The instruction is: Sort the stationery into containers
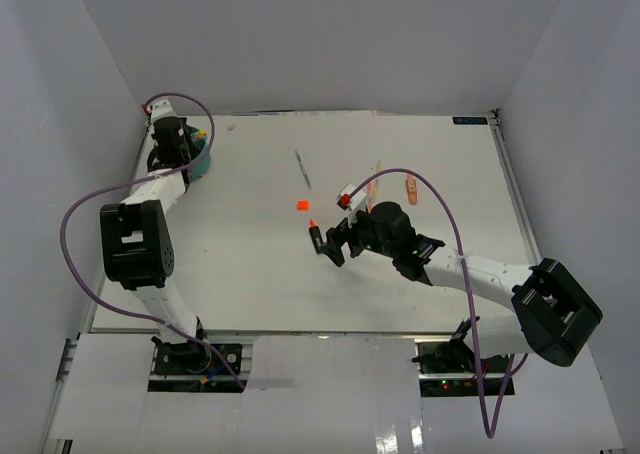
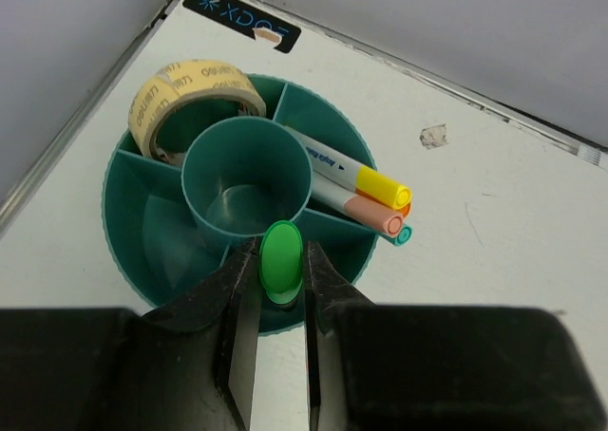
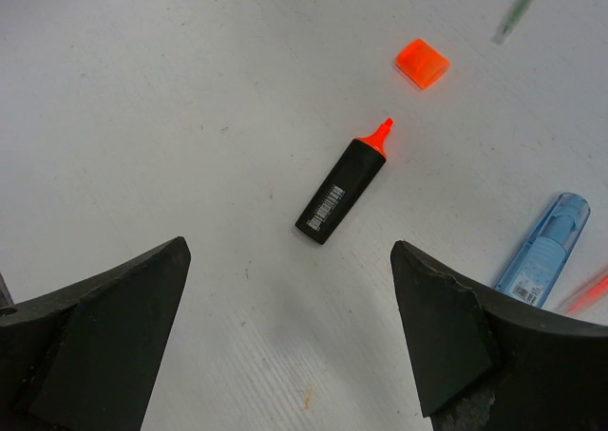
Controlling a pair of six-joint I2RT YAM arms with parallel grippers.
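Observation:
A teal round organizer holds a tape roll and several markers. Over its front compartments my left gripper is shut on a green-ended item, seen end-on. My right gripper is open over the table, with nothing between its fingers. Ahead of it lie an uncapped black highlighter with orange tip, an orange cap, a blue item, a green pen and a partly visible pink item.
An orange item and thin sticks lie right of centre. The organizer stands near the left wall. The table's middle left and front are clear.

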